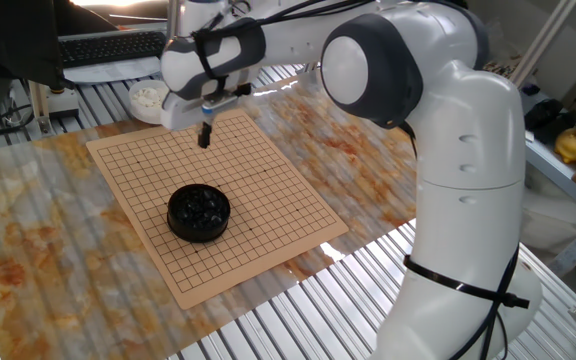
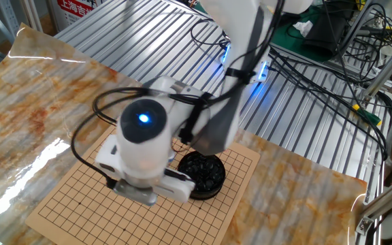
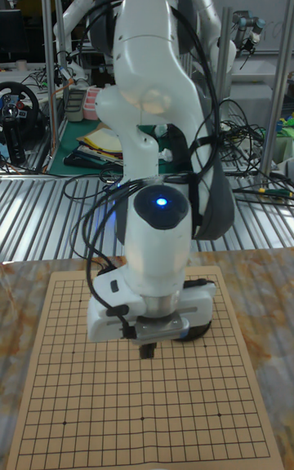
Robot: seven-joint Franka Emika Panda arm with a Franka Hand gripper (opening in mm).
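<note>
A tan board with a black grid (image 1: 268,235) lies flat on the table. On it stands a round black bowl (image 1: 199,213) full of dark, shiny pieces; the arm partly covers this bowl (image 2: 201,175) in exterior view 2. My gripper (image 1: 204,140) hangs above the board, towards its far side and apart from the bowl in exterior view 1. Its dark fingertips (image 3: 146,352) are together, pointing down, in exterior view 3. Nothing shows between them, though anything very small would be hidden. In exterior view 2 the hand hides the fingertips.
A white bowl with pale pieces (image 1: 149,98) sits beyond the board's far edge, partly behind the hand. Further back is a keyboard (image 1: 113,47). The marbled table covering (image 1: 48,250) left of the board is clear.
</note>
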